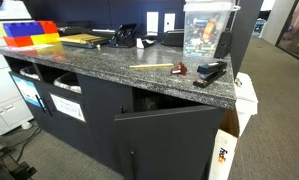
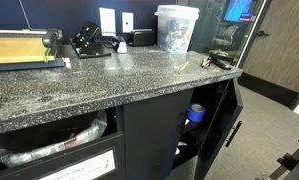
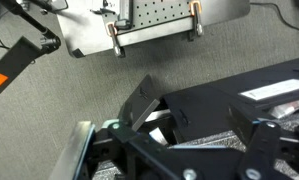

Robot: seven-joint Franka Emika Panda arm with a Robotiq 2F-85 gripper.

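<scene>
My gripper is open at the bottom of the wrist view, with nothing held between its spread fingers. Below it, seen from above, are the dark cabinet and its door (image 3: 141, 100). In exterior view 1 the cabinet door (image 1: 169, 145) stands swung out from the right-hand compartment. A blue roll (image 2: 196, 112) shows inside that compartment in exterior view 2. Dark parts of other equipment edge into the lower left corner of exterior view 1, clear of the cabinet front; the arm and its fingers are out of sight there.
On the speckled countertop (image 1: 109, 66) lie a thin stick (image 1: 151, 66), a small reddish object (image 1: 179, 69) and a black stapler (image 1: 210, 72). A clear bin (image 1: 204, 30) stands behind them. Colored blocks (image 1: 31, 34) sit at the far left. Carpet in front is open.
</scene>
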